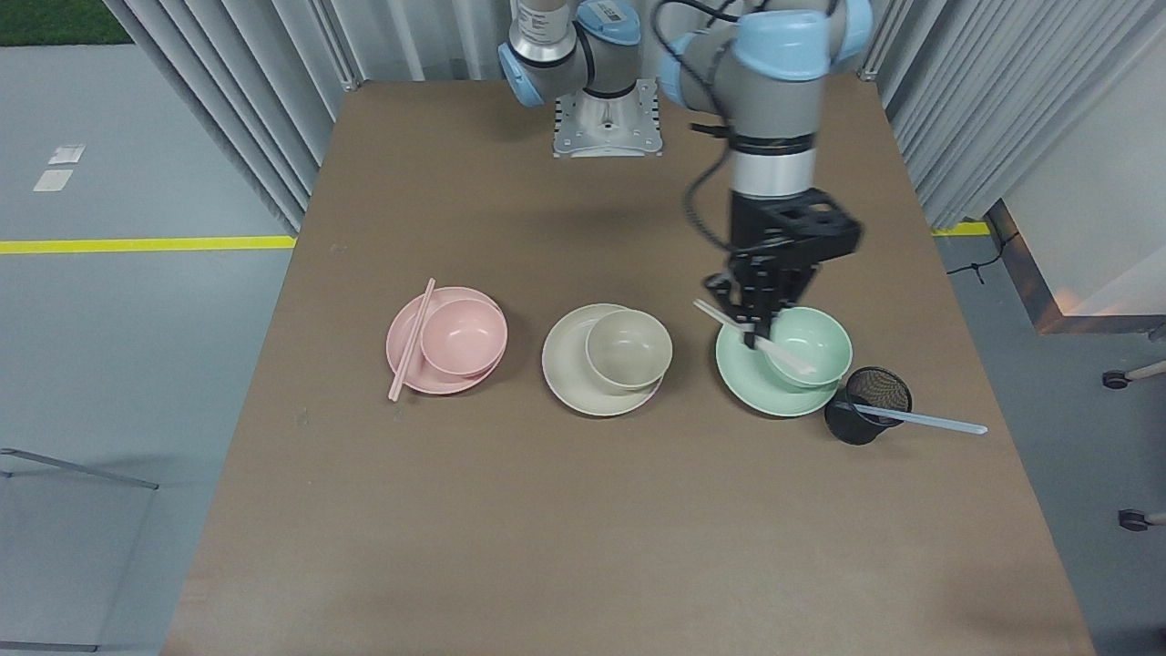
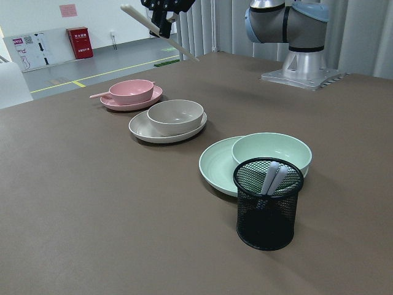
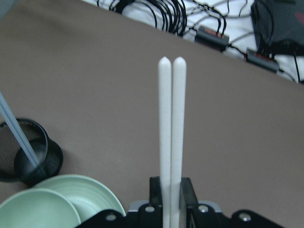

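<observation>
My gripper is shut on a pair of white chopsticks, held tilted above the green side of the setting in the front view, over the green bowl on its green plate. A black mesh pen holder with light blue chopsticks stands beside them. The beige bowl sits on its plate. The pink bowl is on a pink plate, with pink chopsticks across that plate's left part.
The robot base stands at the table's back. The near part of the table is clear. In the wrist view, cables lie beyond the table edge.
</observation>
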